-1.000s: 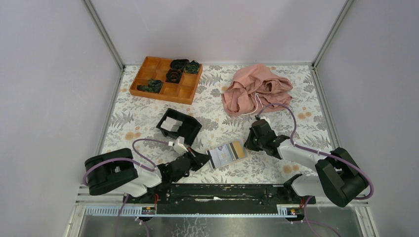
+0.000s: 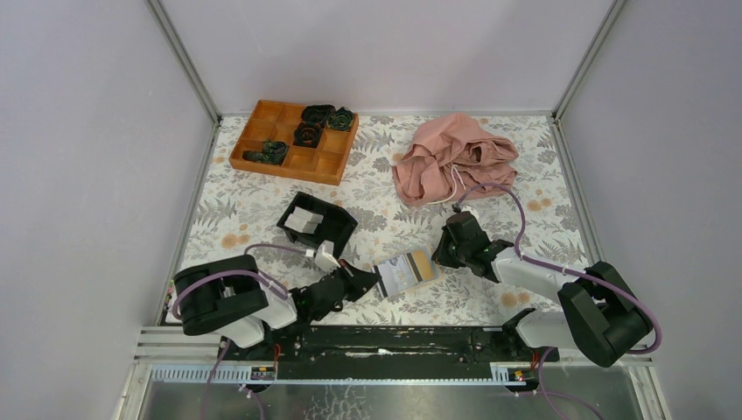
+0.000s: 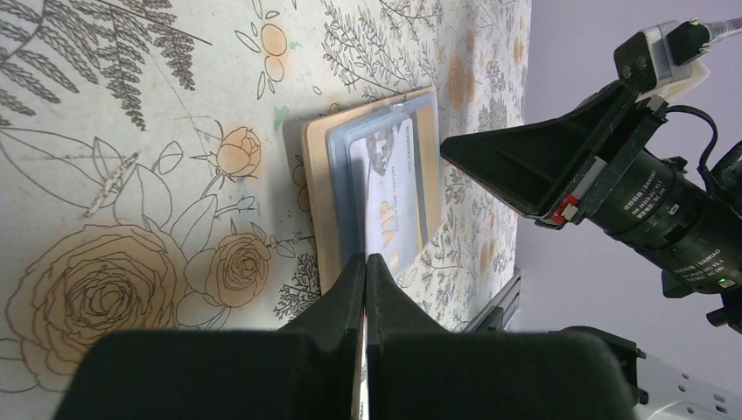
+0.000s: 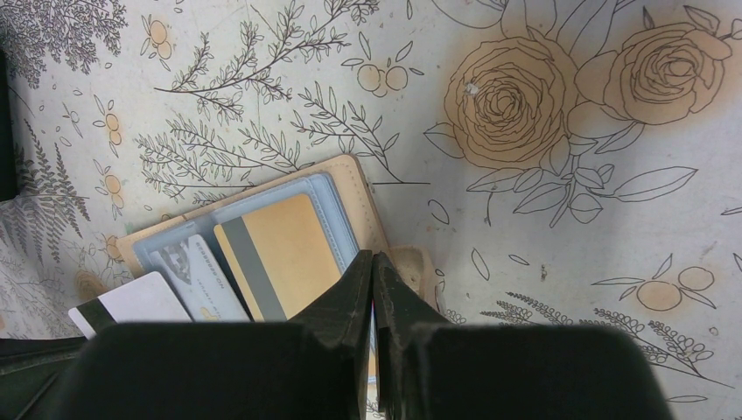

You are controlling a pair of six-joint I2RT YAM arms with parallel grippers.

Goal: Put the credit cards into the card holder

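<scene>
The card holder lies open on the table between my grippers, with a gold card, a blue-white card and a white card on it. My left gripper is shut at its left end, fingertips at the white card's edge; whether the card is between them is unclear. My right gripper is at the holder's right end, fingertips close together over its tan edge, with no card visible between them.
A black box with white items stands behind the left arm. A wooden organizer and pink cloth lie at the back. Patterned table is clear around the holder.
My left gripper and arm have moved slightly right toward the card holder. The right arm looks unchanged.
</scene>
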